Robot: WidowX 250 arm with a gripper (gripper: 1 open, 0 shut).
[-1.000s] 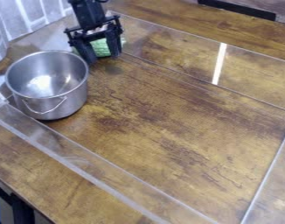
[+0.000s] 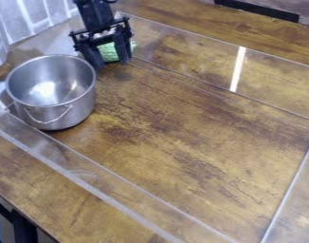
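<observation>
My black gripper (image 2: 101,46) is at the top left, reaching down over a light green object (image 2: 119,51) behind the steel pot. Its fingers are around or against that object; whether they are shut on it I cannot tell. The object is partly hidden by the gripper. A large steel pot (image 2: 51,90) with a wire handle stands empty on the left, just in front of the gripper.
The wooden table (image 2: 195,142) is clear across the middle and right. Clear strips or panels run along its edges and back. A dark edge (image 2: 278,13) is at the top right.
</observation>
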